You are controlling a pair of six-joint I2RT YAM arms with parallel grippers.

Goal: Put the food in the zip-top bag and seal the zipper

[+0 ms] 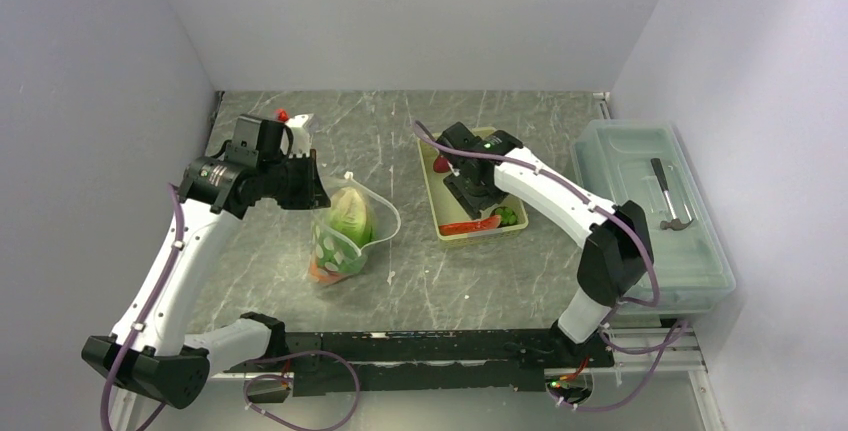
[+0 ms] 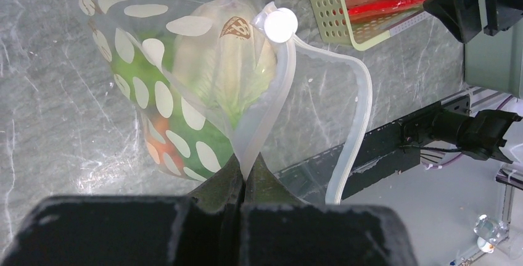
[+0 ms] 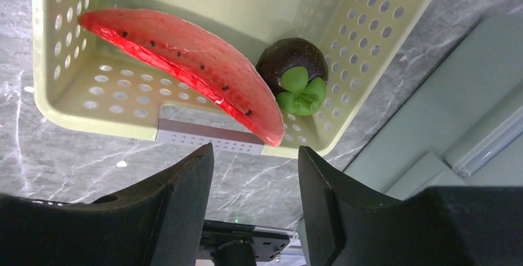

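Observation:
The clear zip bag [image 1: 340, 241] stands open on the marble counter, holding lettuce [image 1: 350, 216] and orange and green items, partly behind its printing. My left gripper is shut on the bag's rim at the left side of its opening. My right gripper is open over the yellow basket [image 1: 432, 201], empty, its fingers pointed at a red watermelon slice [image 3: 185, 68] and a dark round item with green leaves [image 3: 291, 62]. Another red item [image 1: 440, 164] shows at the basket's back in the top view, partly hidden by the right arm.
A translucent bin [image 1: 640, 261] with a hammer [image 1: 662, 186] lies at the right. Walls enclose the back and sides. The counter is clear between bag and basket's front and behind them.

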